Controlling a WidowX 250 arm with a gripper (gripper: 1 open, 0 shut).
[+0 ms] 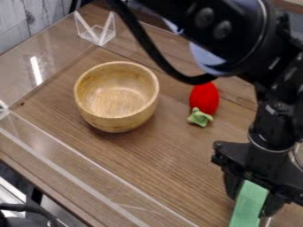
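My gripper (253, 182) is low at the bottom right of the camera view, over a green oblong object (246, 211) that stands out below it. Its fingers are at the top end of the green object; whether they hold it I cannot tell. A wooden bowl (116, 96) sits on the table at left. A red object (203, 94) lies right of the bowl, with a small light-green piece (199, 118) just below it.
A clear plastic holder (95, 27) stands at the top left. The wooden table (130, 168) is clear below the bowl. Dark cables cross the bottom left.
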